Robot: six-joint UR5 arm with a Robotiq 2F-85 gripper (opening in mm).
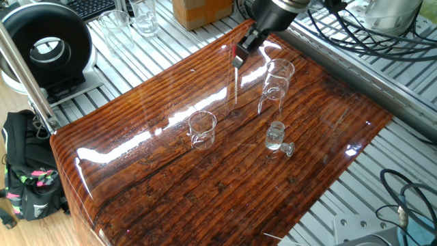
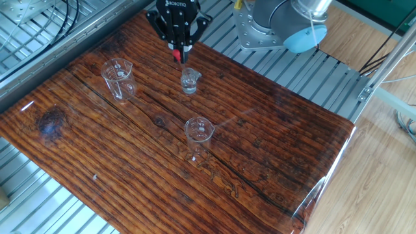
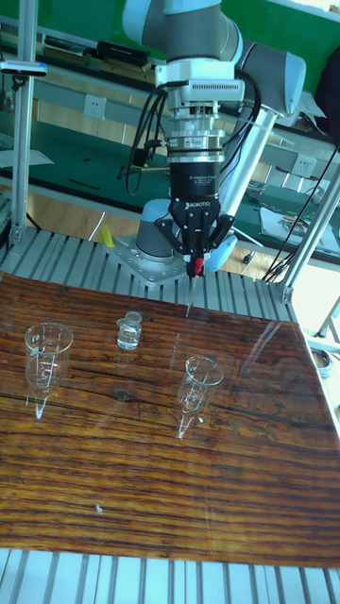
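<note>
My gripper point(image 1: 239, 59) is closed on a thin glass dropper point(image 1: 237, 85), whose red top point(image 3: 199, 265) shows between the fingertips. The dropper points down, its tip clear of the tabletop. Nearby stands one clear beaker point(image 1: 278, 80); another beaker point(image 1: 202, 130) stands apart from it on the wooden table. A small glass bottle point(image 1: 274, 139) with clear liquid is upright, and its glass stopper point(image 1: 288, 148) appears to lie beside it. From exterior view 2, the gripper point(image 2: 181, 51) overlaps the area just behind the bottle point(image 2: 188, 83). Whether the dropper contains liquid cannot be seen.
The glossy wooden tabletop point(image 2: 260, 149) has wide bare areas around the glassware. Behind it, more glass vessels point(image 1: 116, 31) and a cardboard box point(image 1: 201, 12) sit on the slatted metal surface. Black cables point(image 1: 382, 44) lie beyond the metal rail.
</note>
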